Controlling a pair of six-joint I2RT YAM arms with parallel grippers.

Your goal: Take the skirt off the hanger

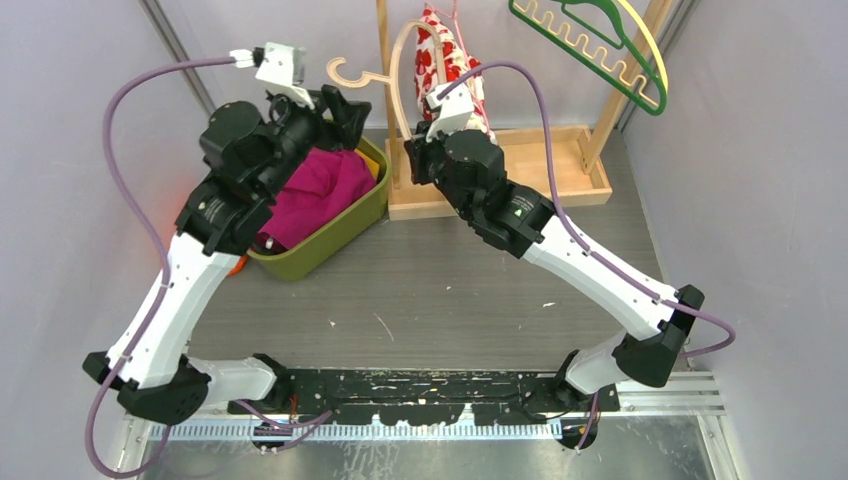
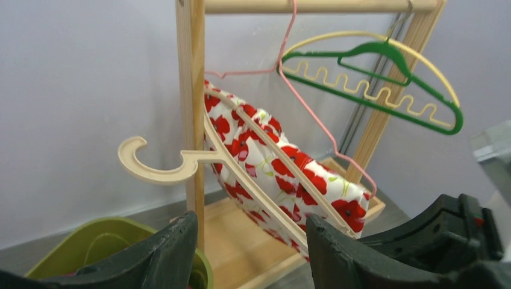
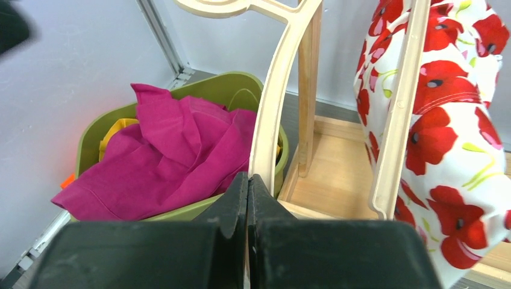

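A cream hanger [image 3: 278, 72], hook pointing left and off the rail, has the red-flowered white skirt [image 2: 259, 156] along it, slanting in front of the rack post. My right gripper is shut on the hanger's side bar near its lower part. My left gripper stands apart just in front of the hook, its fingers spread with nothing visible between them. In the top view the skirt [image 1: 440, 60] is partly hidden behind my right arm.
A wooden rack [image 1: 540, 190] carries a pink hanger [image 2: 313, 120] and green and yellow hangers [image 2: 379, 105]. A green bin [image 1: 320, 255] with magenta cloth sits at left, under my left arm. The floor in front is clear.
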